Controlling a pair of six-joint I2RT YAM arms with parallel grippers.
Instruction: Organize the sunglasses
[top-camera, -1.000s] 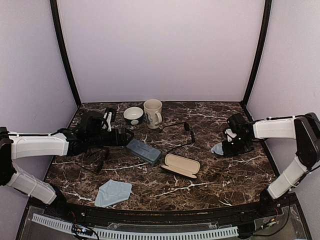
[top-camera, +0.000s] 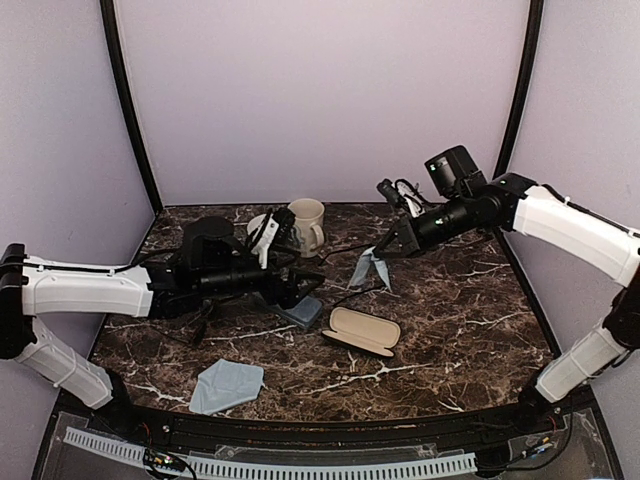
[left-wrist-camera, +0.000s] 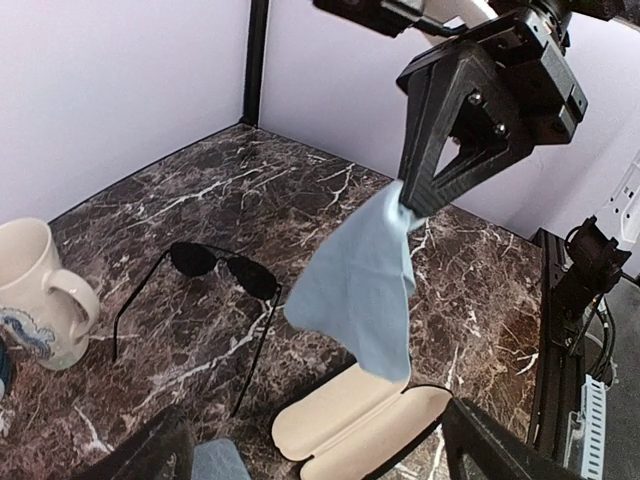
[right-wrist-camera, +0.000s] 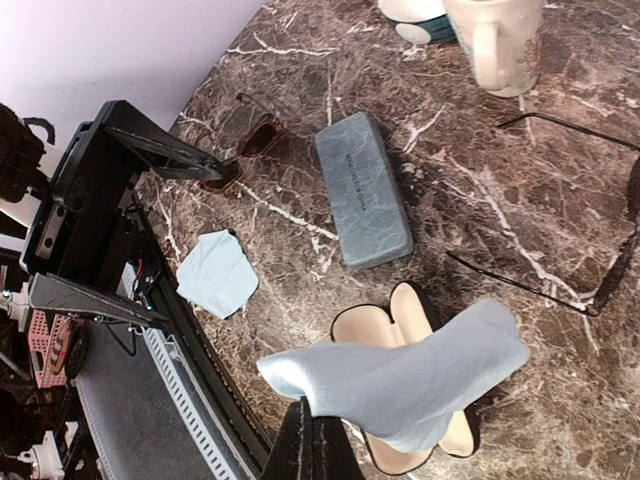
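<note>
A light blue cloth (top-camera: 372, 269) hangs in the air from my right gripper, which is shut on one edge of it. In the left wrist view the cloth (left-wrist-camera: 360, 285) hangs above the open case (left-wrist-camera: 335, 412) with its cream lining. My left gripper stands open with nothing between its fingers, left of the cloth in the right wrist view. Black sunglasses (left-wrist-camera: 238, 270) lie on the table with their temples spread. A closed grey-blue case (right-wrist-camera: 360, 190) and brown-lensed sunglasses (right-wrist-camera: 245, 150) also lie there. A second blue cloth (top-camera: 227, 386) lies flat at the front left.
A tall cream mug (top-camera: 306, 226) stands at the back middle, beside a bowl (right-wrist-camera: 415, 18) mostly hidden from above by the left arm. Bare marbled table (top-camera: 460, 340) spreads to the right and front right.
My right gripper lifted its cloth off the table and carried it leftward. My left gripper moved right, over the grey-blue case, and the two arms are now closer.
</note>
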